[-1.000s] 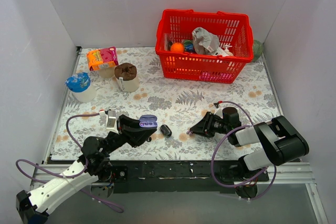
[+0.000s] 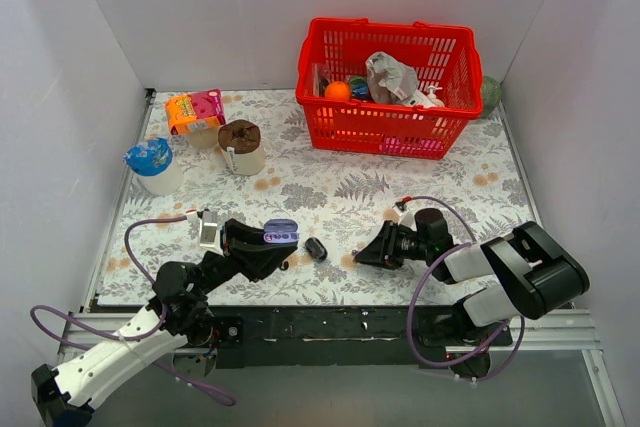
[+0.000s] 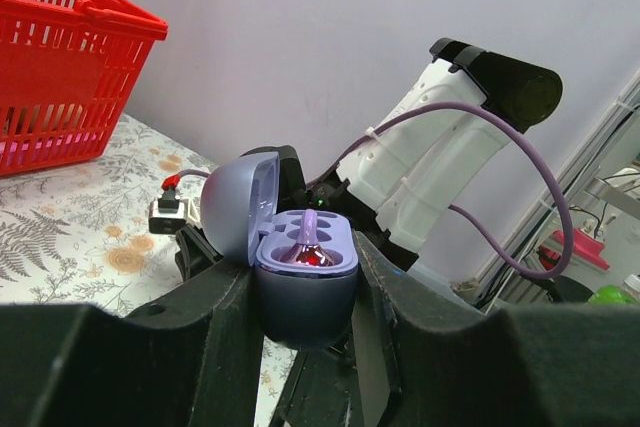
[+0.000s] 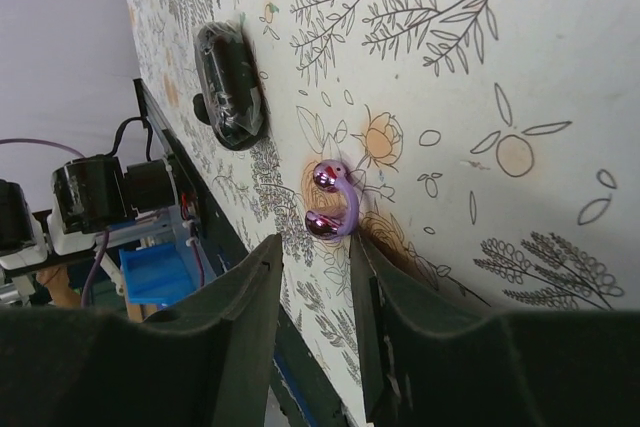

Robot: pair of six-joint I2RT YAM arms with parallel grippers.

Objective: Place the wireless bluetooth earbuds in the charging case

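Note:
The purple charging case (image 3: 305, 297) has its lid up, and my left gripper is shut on it, above the table. One earbud (image 3: 308, 247) with a purple band and a shiny red end sits in the case. In the right wrist view, a second earbud (image 4: 343, 202), a curved purple band with shiny ends, lies on the floral cloth. My right gripper is part open just over the cloth, the earbud at its fingertips, nearest the right finger. No grip on it shows. In the top view my right gripper (image 2: 358, 258) mostly hides this earbud.
A small black object (image 2: 316, 248) lies between the grippers. The red basket (image 2: 390, 127) stands at the back. Tubs and a packet (image 2: 195, 112) stand back left. The cloth between them is mostly clear.
My right gripper has shifted slightly left, over the loose earbud, which showed more plainly before. The left arm and the case have stayed put.

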